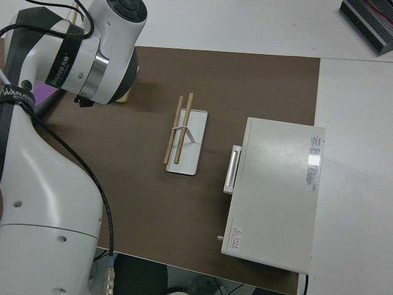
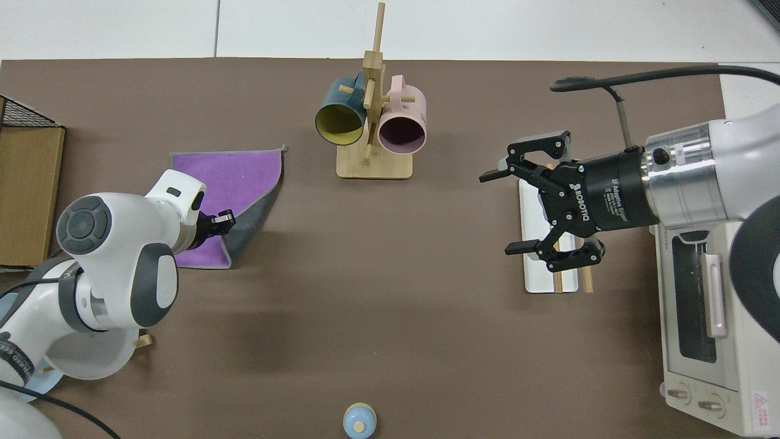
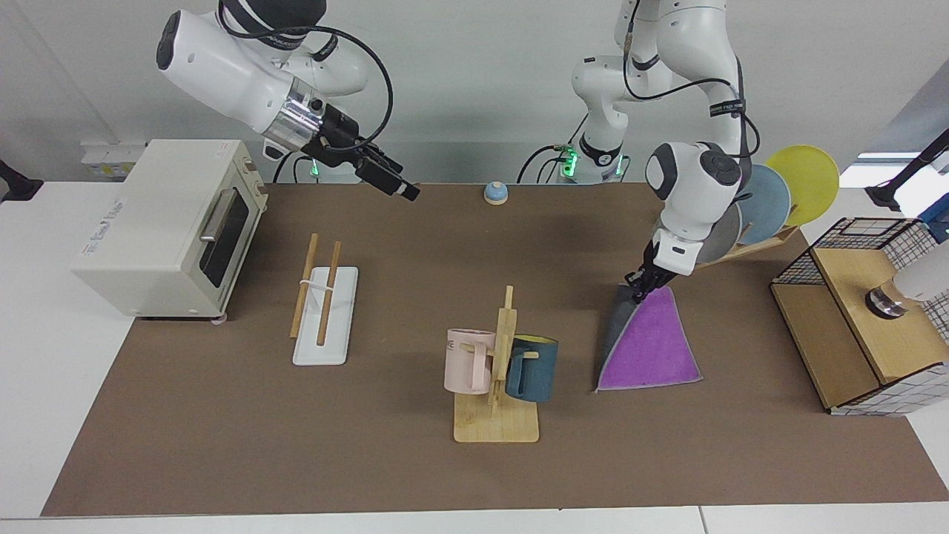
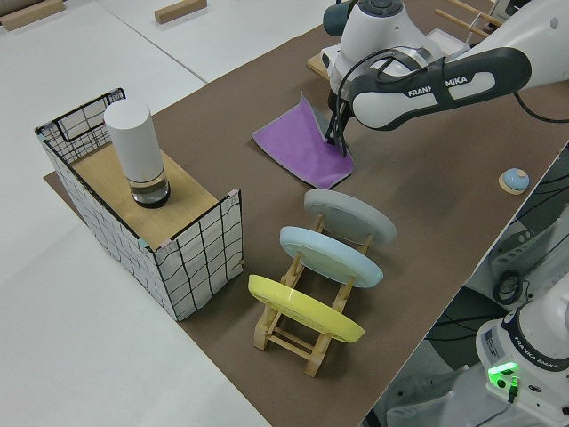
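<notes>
A purple cloth with a grey underside (image 2: 241, 175) lies on the brown mat. My left gripper (image 2: 219, 223) hangs over it, dark and seen from the side; whether it is open or shut is unclear. My right gripper (image 2: 497, 212) stands open above the white tray (image 2: 534, 278) with two wooden rods, nothing between its fingers. A teal mug (image 2: 336, 117) and a pink mug (image 2: 402, 117) hang on a wooden mug tree (image 2: 373, 168) at the back centre. A small blue round object (image 2: 359, 421) lies near the front edge.
A white oven (image 3: 151, 231) stands at the right. A wire-sided wooden shelf (image 4: 187, 205) and a dish rack with coloured plates (image 4: 302, 302) stand at the left. The middle of the mat is clear.
</notes>
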